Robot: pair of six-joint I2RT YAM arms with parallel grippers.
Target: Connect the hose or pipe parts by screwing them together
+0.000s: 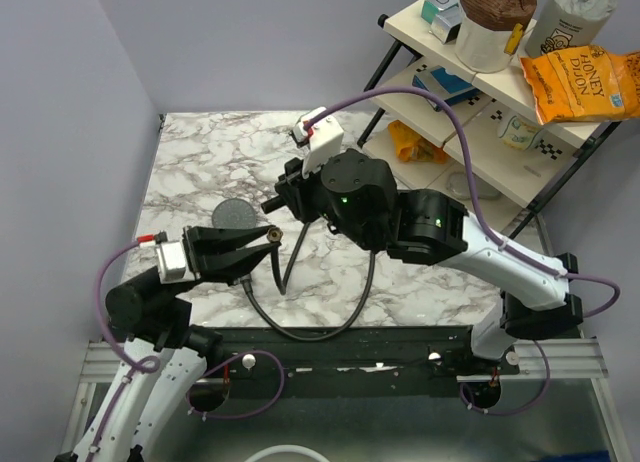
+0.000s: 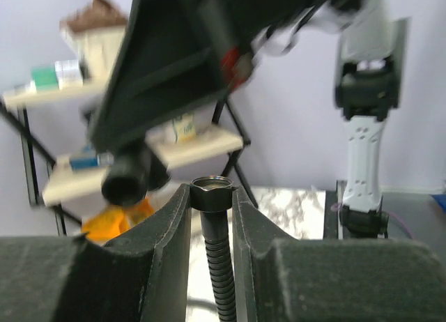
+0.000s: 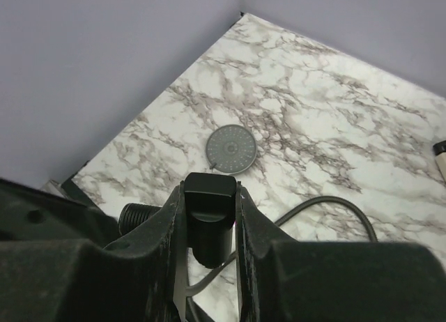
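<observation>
My left gripper [image 1: 272,238] grips the threaded end of the corrugated hose [image 2: 221,273], upright between its fingertips in the left wrist view. Just above and right of it in the top view, my right gripper [image 1: 285,197] holds a black fitting [image 3: 210,224] with a threaded part pointing left in the right wrist view. The two pieces appear apart. The grey hose [image 1: 320,334] loops over the marble table. A round shower head [image 3: 231,149] lies flat toward the back left, partly behind the left gripper in the top view.
A shelf rack [image 1: 425,122] with bags, boxes and containers fills the back right. The marble table [image 1: 190,152] is otherwise clear at its back left. Grey walls bound the space, and a dark edge runs along the table's front.
</observation>
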